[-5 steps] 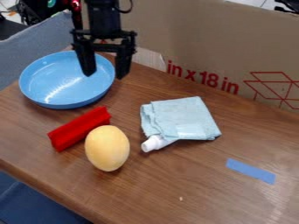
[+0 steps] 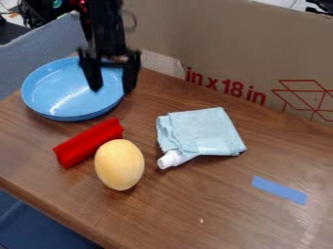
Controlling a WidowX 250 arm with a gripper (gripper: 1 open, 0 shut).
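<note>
My black gripper (image 2: 111, 70) hangs open at the back left, above the rear part of a blue plate (image 2: 58, 95), somewhat blurred, with nothing visible between its fingers. In front of the plate lie a long red object (image 2: 81, 148) and a yellow oval object (image 2: 120, 167). To the right, a folded pale blue cloth (image 2: 201, 130) partly covers a white tube (image 2: 172, 160).
A cardboard box (image 2: 240, 49) stands along the back of the wooden table (image 2: 196, 209). A blue tape strip (image 2: 278, 190) lies at the right. The right and front right of the table are largely clear.
My gripper has shifted slightly left and down compared with about a second ago. The objects on the table have not moved.
</note>
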